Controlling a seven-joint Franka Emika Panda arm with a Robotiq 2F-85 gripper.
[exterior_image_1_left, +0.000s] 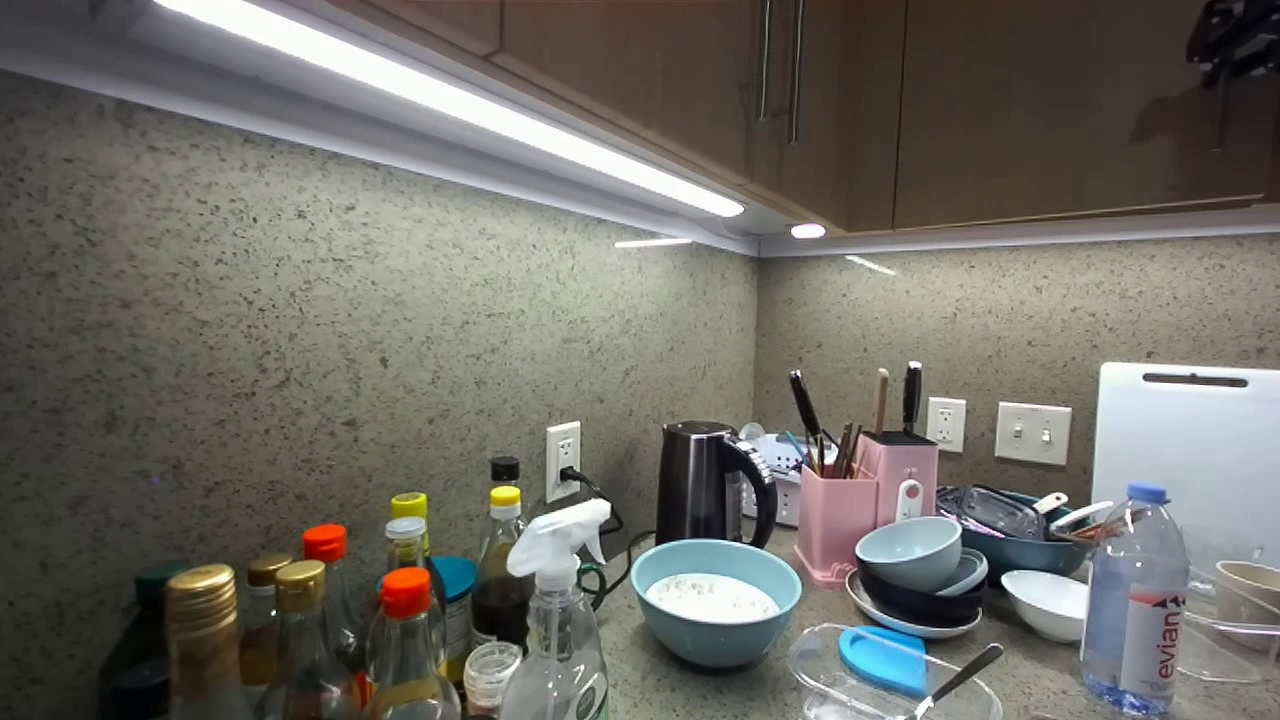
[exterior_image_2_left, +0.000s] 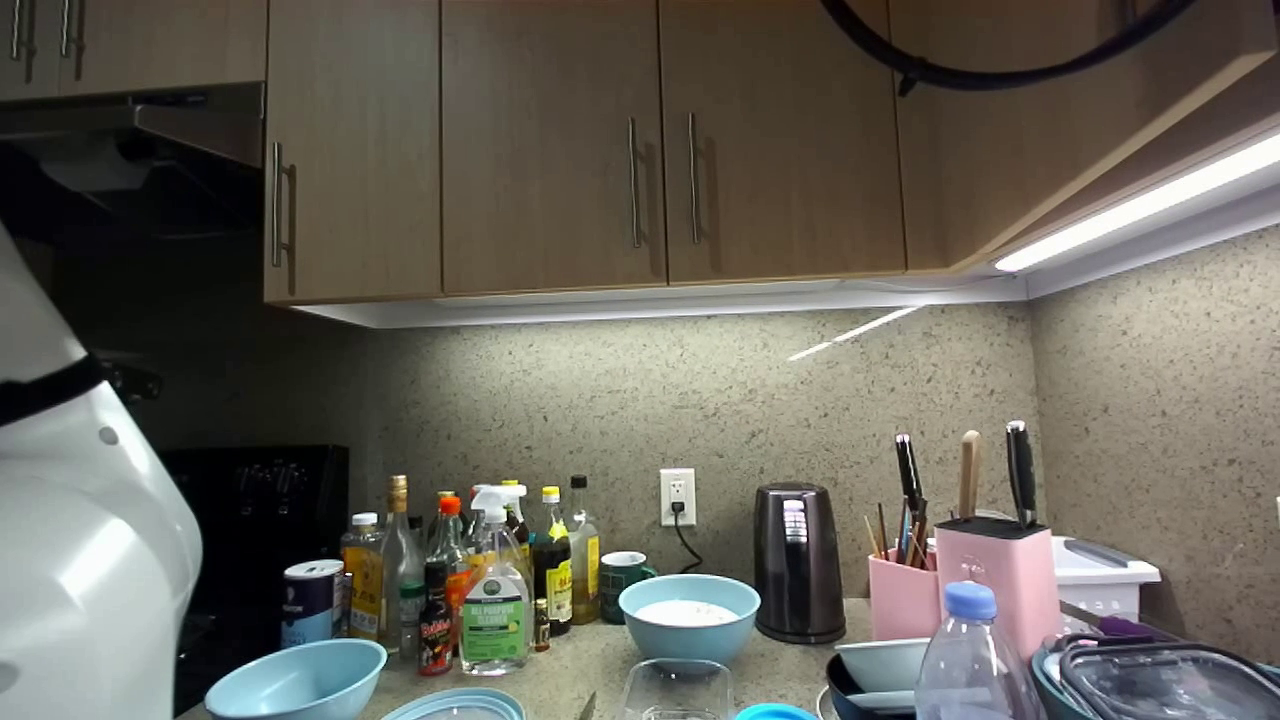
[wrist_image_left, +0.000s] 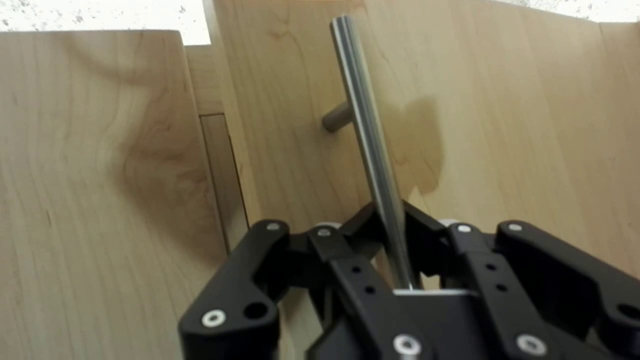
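In the wrist view a brushed-steel bar handle runs down between the black fingers of my gripper, which is shut around it. The handle is mounted on a light wooden cabinet door. This door stands slightly ajar, its edge out from the neighbouring door. At the upper right of exterior view 1, my gripper is partly cut off by the frame, in front of the cabinet door. Exterior view 2 does not show the gripper, only part of the white arm.
Below the cabinets, the counter carries blue bowls, a black kettle, a pink knife block, an Evian bottle and several sauce bottles. A black cable arcs across the top of exterior view 2.
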